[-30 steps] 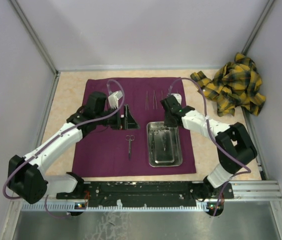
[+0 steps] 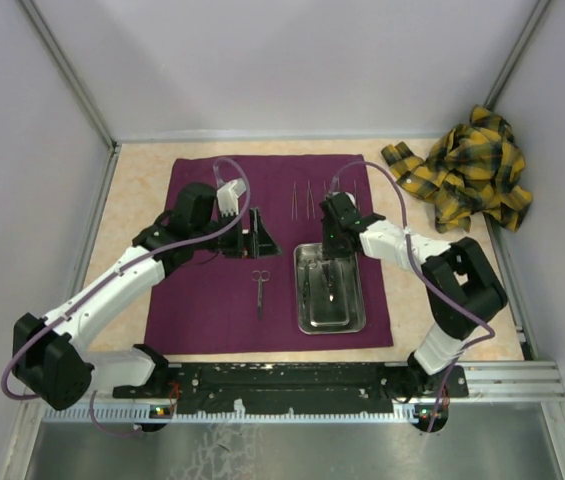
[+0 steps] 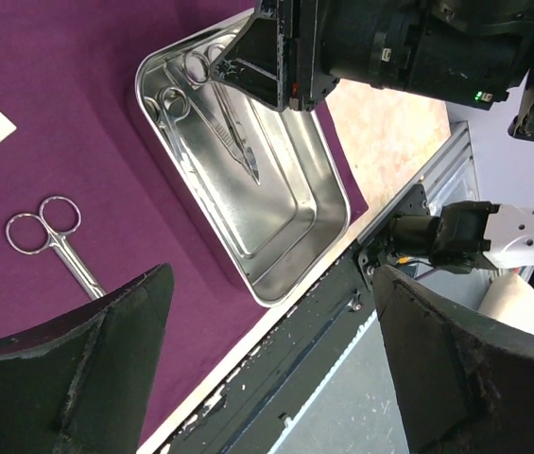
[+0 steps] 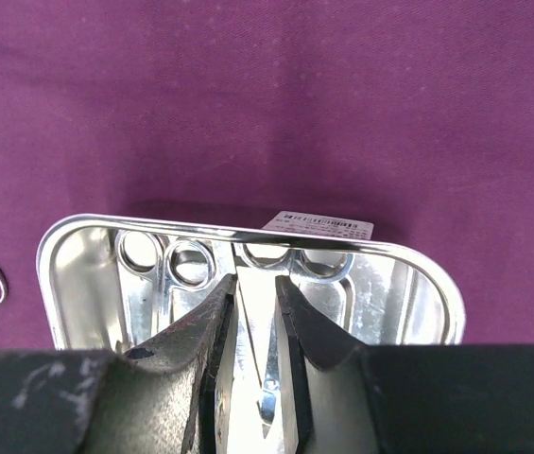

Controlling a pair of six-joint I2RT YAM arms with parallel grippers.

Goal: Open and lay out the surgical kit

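A steel tray [image 2: 302, 321] on the purple cloth [image 2: 207, 315] holds several ringed instruments and a scalpel-like handle [image 3: 215, 128]. My right gripper is over the tray's back end among the instrument rings, its fingers close together; whether anything is between them is unclear. A pair of scissors [image 2: 259, 290] lies left of the tray. Several thin instruments [image 2: 310, 200] lie in a row behind it. My left gripper [image 2: 262, 242] hangs open over the cloth, left of the tray, with nothing between its fingers.
A yellow-and-black plaid cloth [image 2: 462, 170] is bunched at the back right. A white label [image 4: 318, 223] shows behind the tray. The front left of the purple cloth is clear.
My right arm has shifted slightly to the left over the tray's back end. The left arm is nearly unchanged.
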